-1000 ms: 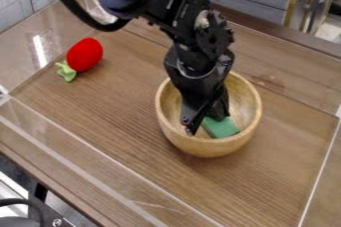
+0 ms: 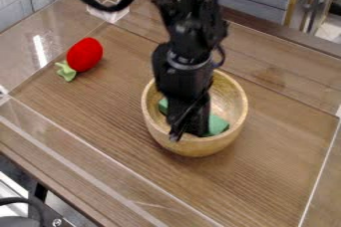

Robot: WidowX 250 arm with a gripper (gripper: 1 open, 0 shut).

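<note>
The black gripper is down inside a round wooden bowl near the middle of the table. A green object lies in the bowl, partly hidden by the gripper. The gripper looks shut; whether anything is between its fingertips is hidden. At the left, a red object with a green part lies on the table, apart from the bowl.
The wooden table is clear to the right and front of the bowl. Its raised edge and a light wall run along the back and left.
The arm above the gripper has shifted and blurred slightly, and the bowl sits a little farther left. The red object is where it was.
</note>
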